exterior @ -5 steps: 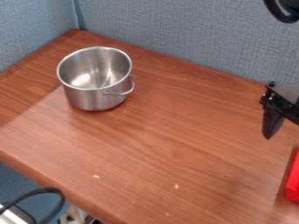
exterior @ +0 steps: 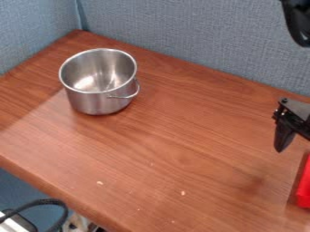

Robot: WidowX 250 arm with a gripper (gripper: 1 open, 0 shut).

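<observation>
My gripper (exterior: 285, 127) is at the right edge of the view, partly cut off, its dark fingertips pointing down over the wooden table; it stands open, with nothing seen held. Below it, a red object (exterior: 303, 186) lies at the right edge, mostly out of view. A steel pot (exterior: 97, 82) with a wire handle stands upright at the upper left of the table.
The wooden table (exterior: 182, 154) is clear across its middle and front. A grey padded wall (exterior: 182, 32) runs along the back. Black cables (exterior: 36, 207) lie beyond the table's front left corner.
My gripper has moved slightly downward at the right edge over the last second. The pot and the red object have not visibly moved.
</observation>
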